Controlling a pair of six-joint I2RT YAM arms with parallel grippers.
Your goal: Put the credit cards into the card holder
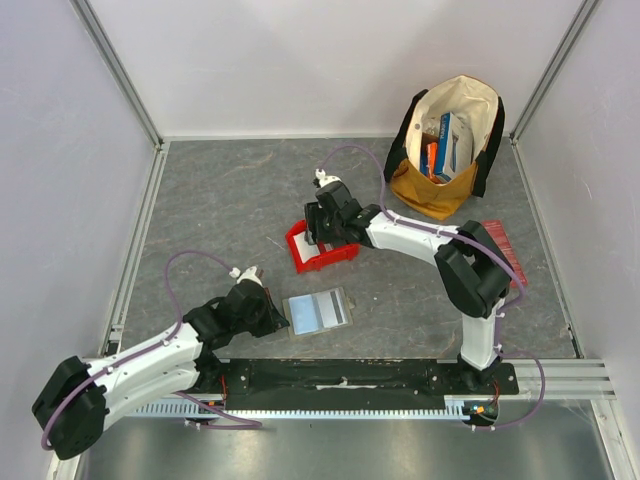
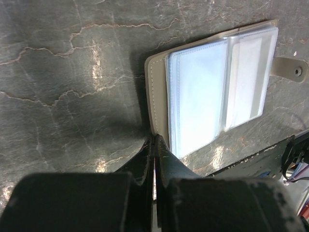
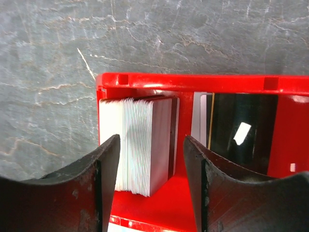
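Note:
The card holder (image 1: 318,311) lies spread out on the dark table, its clear sleeves (image 2: 200,92) facing up and its strap at the far end in the left wrist view. At its near corner my left gripper is shut, with nothing showing between its fingers. A red tray (image 1: 326,259) stands farther back. In it a stack of white cards (image 3: 140,145) fills one end, with dark cards (image 3: 244,130) in the middle part. Above the stack my right gripper is partly open, one finger to each side of the cards, gripping none.
An open bag (image 1: 430,190) with books and boxes stands at the back right. A red patterned object (image 1: 505,255) lies near the right wall, partly behind the right arm. The table's left and back areas are otherwise clear.

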